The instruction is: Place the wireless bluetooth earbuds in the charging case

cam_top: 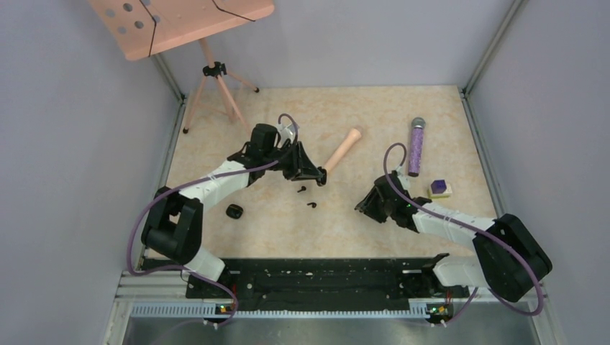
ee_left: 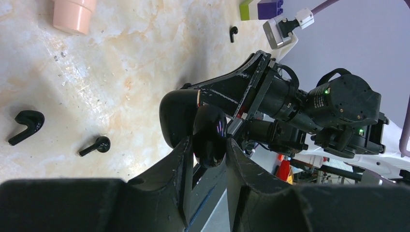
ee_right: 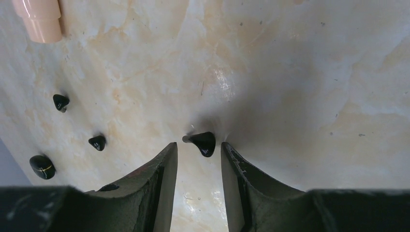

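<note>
My left gripper is shut on a glossy black charging case (ee_left: 176, 116), raised over the middle of the table. My right gripper is part open low over a black earbud (ee_right: 203, 140), which lies on the table just beyond its fingertips, with nothing visibly held. Two more small black earbuds lie left of that one, one (cam_top: 302, 189) below my left gripper and another (cam_top: 311, 205) nearer the front edge. A separate rounded black object (cam_top: 234, 210) rests at the left front.
A peach cylinder (cam_top: 344, 149) lies at mid-back, a purple microphone (cam_top: 416, 149) at the back right, and a block stack (cam_top: 440, 187) at the right. A peach stand (cam_top: 219, 79) is at the back left. The front middle is mostly clear.
</note>
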